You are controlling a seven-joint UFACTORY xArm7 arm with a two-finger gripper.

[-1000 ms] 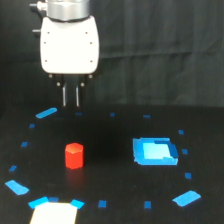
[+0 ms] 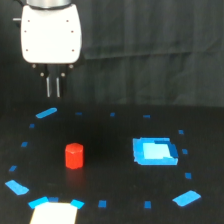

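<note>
A red block (image 2: 74, 156) stands on the dark table, left of the middle. To its right lies a blue-edged square (image 2: 139, 147) with a pale centre. High at the upper left hangs my white gripper (image 2: 52, 92), pointing down above and a little left of the red block, well clear of it. Its two thin fingers (image 2: 58, 88) are apart, and nothing shows between them.
A pale, cream-coloured piece (image 2: 53, 213) is at the front left edge, with blue strips around it. Small blue marks dot the table. The surface between the red block and the blue-edged square is bare.
My gripper has moved left and somewhat higher in the view. The red block and the blue-edged square have stayed where they were.
</note>
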